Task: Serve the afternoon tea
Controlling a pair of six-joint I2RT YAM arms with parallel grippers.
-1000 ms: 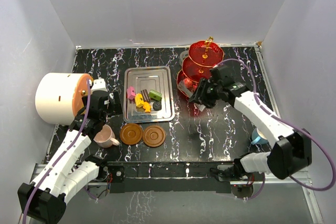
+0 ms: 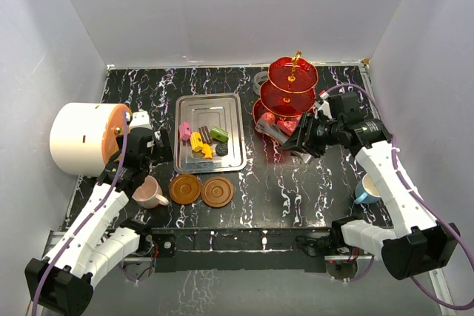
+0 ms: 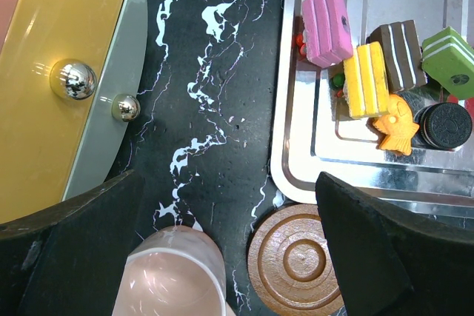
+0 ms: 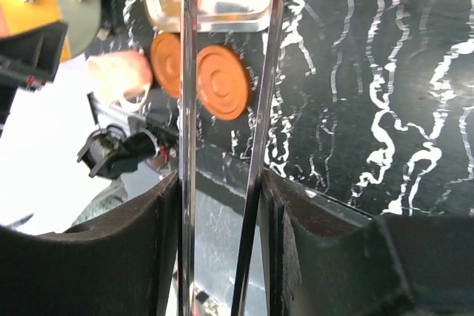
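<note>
A three-tier red stand with gold trim (image 2: 293,74) stands at the back right; red pieces (image 2: 289,125) lie on its lowest tier. My right gripper is closed around metal tongs (image 2: 272,132), whose two long arms stand apart and reach over that tier's front. Their tips leave the right wrist view, so I cannot tell whether they pinch anything. On the silver tray (image 2: 239,138) are pink (image 3: 326,26), yellow (image 3: 366,79), brown (image 3: 400,55) and green cakes (image 3: 450,63), an orange fish biscuit (image 3: 397,125) and a dark round biscuit (image 3: 446,125). My left gripper hangs open and empty beside the tray.
A white cylinder with an orange face (image 2: 81,138) occupies the left side. Below it are a pink cup (image 2: 150,193) and two brown coasters (image 2: 185,189). A blue cup (image 2: 367,190) stands at the right. Bare dark marble lies between coasters and blue cup.
My right arm swung rightward from its place a second ago, and the tongs now point left across the stand's lowest tier. The stand shifted slightly. The left arm and tray stayed still.
</note>
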